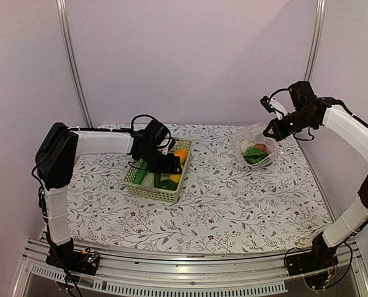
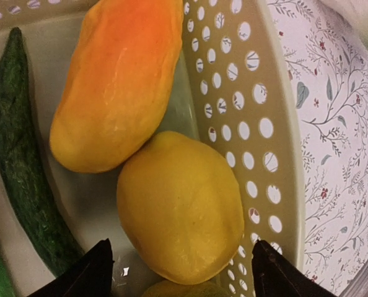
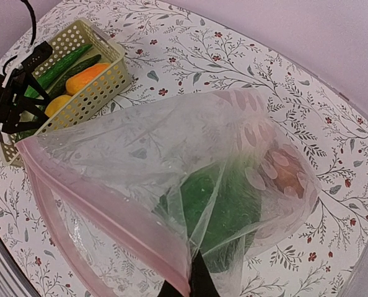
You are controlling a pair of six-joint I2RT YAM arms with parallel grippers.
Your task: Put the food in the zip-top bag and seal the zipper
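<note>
My left gripper is inside the basket, its fingers parted, one fingertip on either side of the round yellow fruit (image 2: pixel 179 201). It does not grip the fruit. Beyond that lies an orange-yellow mango-like fruit (image 2: pixel 119 80), with a dark green cucumber (image 2: pixel 20 148) to its left. A dark green vegetable (image 1: pixel 167 184) sits at the basket's front. On the right, the clear zip top bag (image 3: pixel 128 154) has its pink-edged mouth gaping. Through the plastic show a green vegetable (image 3: pixel 215 210) and a reddish item (image 3: pixel 286 173). My right gripper is shut on the bag's pink rim.
The pale green perforated basket (image 1: pixel 148 193) stands left of centre, its wall close beside the yellow fruit. Floral cloth (image 1: pixel 215 204) lies bare between basket and bag and along the front. Walls close in the back and sides.
</note>
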